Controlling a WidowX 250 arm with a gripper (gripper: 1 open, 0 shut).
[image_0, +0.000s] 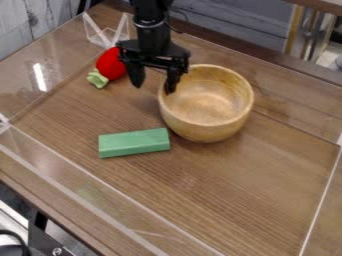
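My black gripper (151, 55) hangs at the top centre, between the red object and the tan bowl, open. A tan bowl (206, 98) sits right of centre. A red object (110, 58) with a small green part lies at the upper left, partly behind the arm. A green rectangular block (134, 141) lies lower left of the bowl.
The wooden table (241, 200) is clear across the front and right. A pale wire-like item (107, 28) stands at the back left, near the table's edge.
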